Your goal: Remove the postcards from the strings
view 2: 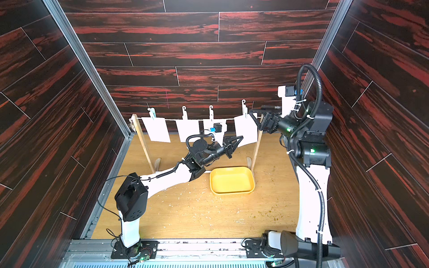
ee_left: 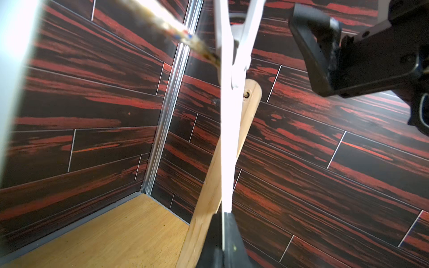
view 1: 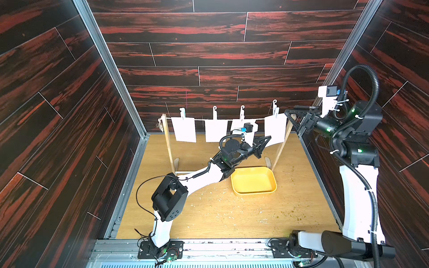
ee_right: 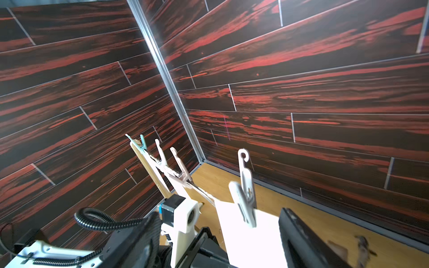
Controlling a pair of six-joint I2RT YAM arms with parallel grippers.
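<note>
Four white postcards hang by clips from a string between wooden posts (view 1: 184,130), including one behind my left arm and the rightmost (view 1: 275,125). My left gripper (view 1: 263,142) is shut at that rightmost card's lower edge; in the left wrist view the card (ee_left: 228,178) runs edge-on down between the fingertips. My right gripper (view 2: 258,120) is open beside the rightmost clip at the string's height. In the right wrist view this clip (ee_right: 245,192) stands between and beyond the blurred fingers, not touched.
A yellow tray (view 1: 253,181) sits on the wooden table (view 1: 295,201) below the string's right half. The right post (view 2: 256,151) stands close by both grippers. Dark walls enclose the workspace; the table's front is clear.
</note>
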